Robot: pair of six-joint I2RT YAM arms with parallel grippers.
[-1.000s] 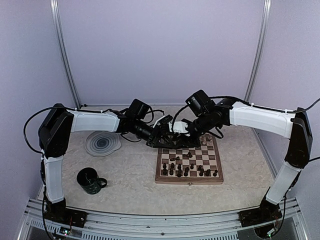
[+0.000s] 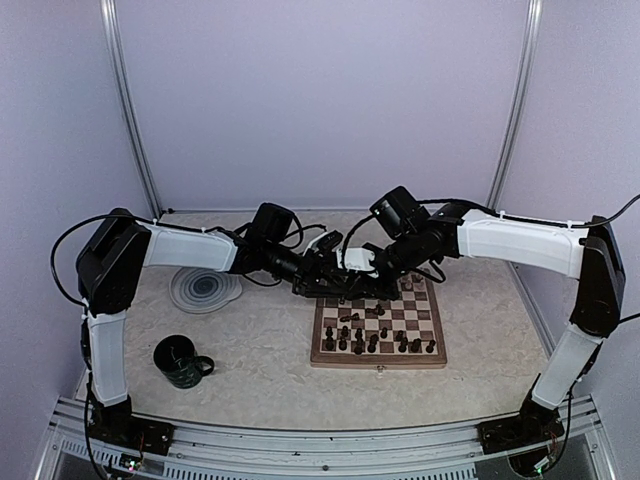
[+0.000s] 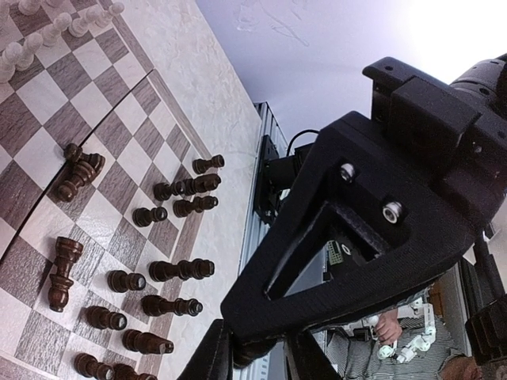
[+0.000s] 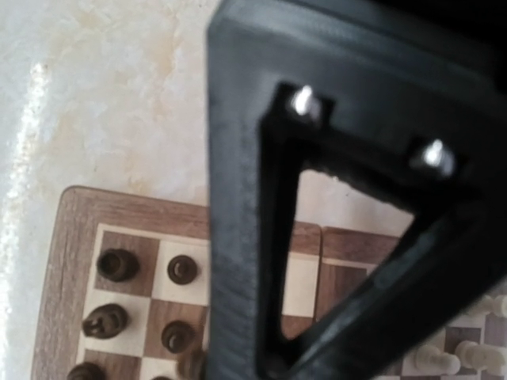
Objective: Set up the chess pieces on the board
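The chessboard [image 2: 378,355] lies at centre-right under both grippers. Dark pieces stand along its near side, among them a bishop [image 4: 107,321] and a pawn [image 4: 182,269]; some lie on their sides midboard. White pieces [image 3: 55,30] stand on the far half. My left gripper [image 2: 325,270] and my right gripper [image 2: 355,280] meet above the board, overlapping in the top view. In the left wrist view a dark piece [image 3: 249,352] is at the fingertips, mostly hidden; which gripper holds it, and how far each finger is open, I cannot tell.
A dark mug [image 2: 180,365] stands at the front left, with a round grey lid [image 2: 200,290] behind it. The table is clear at the front and right of the board.
Both arms are slightly lower than a second ago. The board and its pieces look unchanged.
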